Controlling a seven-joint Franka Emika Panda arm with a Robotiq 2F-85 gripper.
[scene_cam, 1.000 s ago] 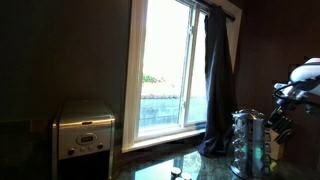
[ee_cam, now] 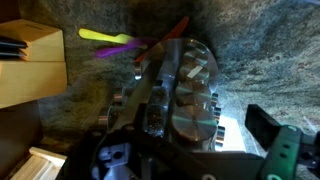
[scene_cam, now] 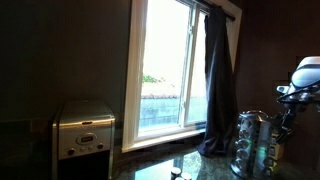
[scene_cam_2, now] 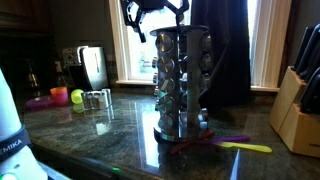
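A tall round rack with several small jars in its columns stands on the dark counter. Seen from above in the wrist view, the rack is between and beyond the parted fingers. My gripper is open; one dark finger shows on the right, while the left one blends into the dark rack. In exterior view 2 the gripper is at the height of the rack's top, overlapping its upper left edge. Whether it touches the rack cannot be told.
Purple and yellow utensils lie at the rack's foot. A knife block stands to the right, and small shakers and a coffee maker are left. A curtain hangs behind. The front counter is clear.
The arm has shifted slightly up and to the right in exterior view 1, near the rack's top. The rack and the other things look unmoved.
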